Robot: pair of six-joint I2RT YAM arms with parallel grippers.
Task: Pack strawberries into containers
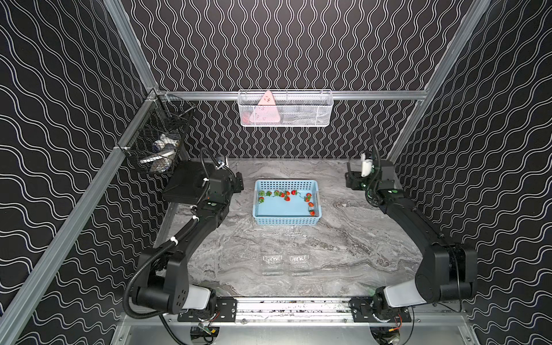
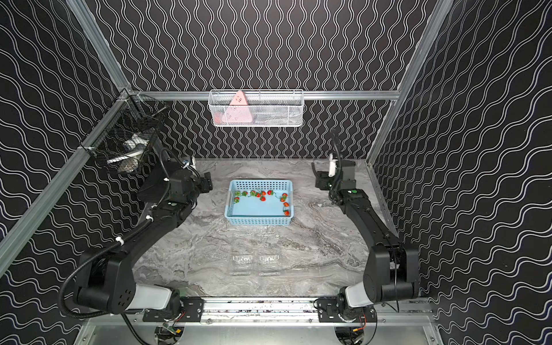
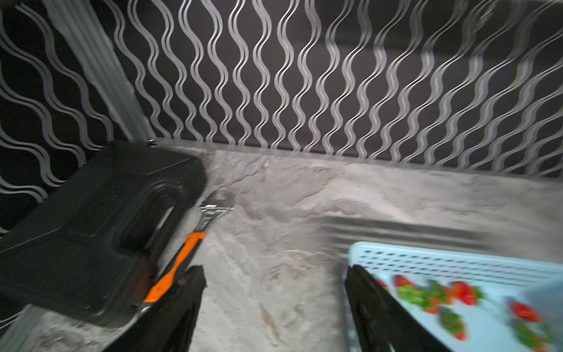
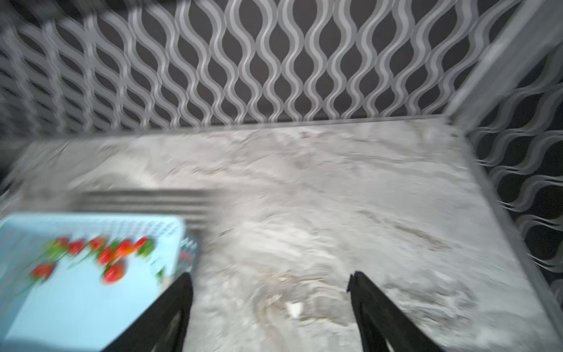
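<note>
A light blue perforated basket [image 1: 276, 210] sits mid-table in the top views, several strawberries [image 1: 293, 192] along its back and sides. Clear plastic containers [image 1: 299, 258] stand in front of it, faint against the marble. My left gripper is raised left of the basket, its fingers apart with nothing between them; my right gripper is likewise raised to the right of it, open and empty. Both wrist views are blurred.
A black case [image 3: 76, 228] and an orange-handled wrench [image 3: 181, 255] lie at the back left. A white mesh basket [image 1: 304, 112] and a black wire basket [image 1: 143, 149] hang on the frame. The table at right is clear [image 4: 352, 193].
</note>
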